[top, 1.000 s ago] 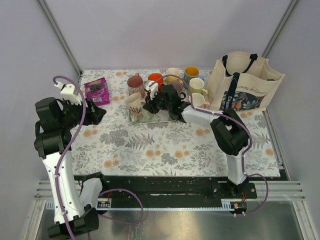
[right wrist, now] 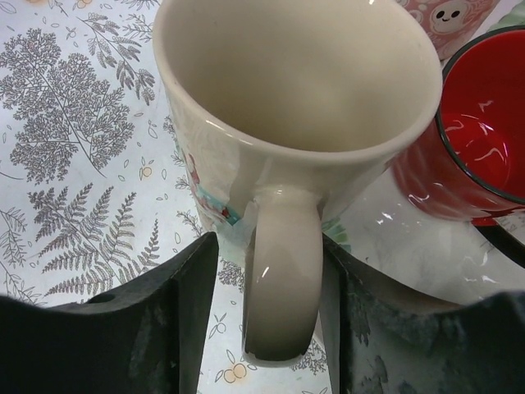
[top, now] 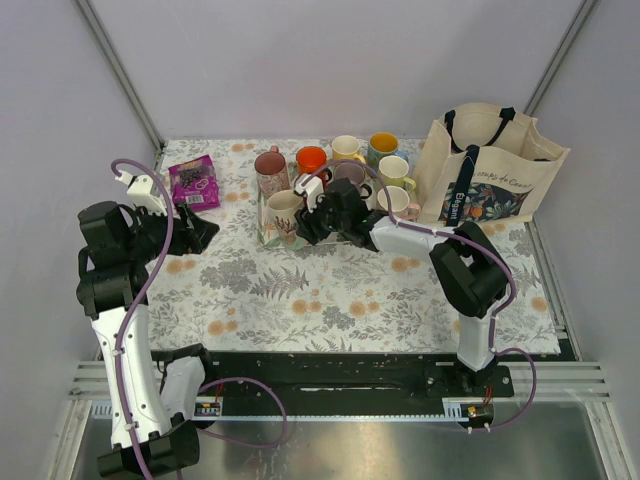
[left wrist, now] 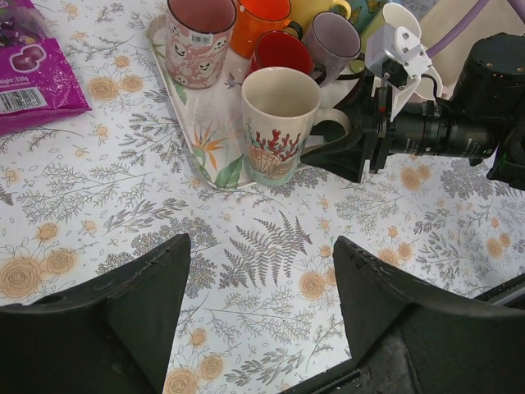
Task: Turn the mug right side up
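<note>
A cream mug (left wrist: 276,131) with a coral print stands upright on the tray (left wrist: 202,148), rim up. In the right wrist view its handle (right wrist: 283,287) sits between the fingers of my right gripper, which is part open; whether the pads grip it cannot be told. My left gripper hangs open at the left over the flowered cloth, with nothing between its fingers.
Several other mugs crowd the tray, including a red one (right wrist: 484,139) beside the cream mug. A magenta packet (top: 195,182) lies at back left, a tote bag (top: 490,170) at right. The front of the table is clear.
The cream mug and my right gripper have shifted slightly right and down in the top view, the mug now looking more upright. The left arm has moved slightly right.
</note>
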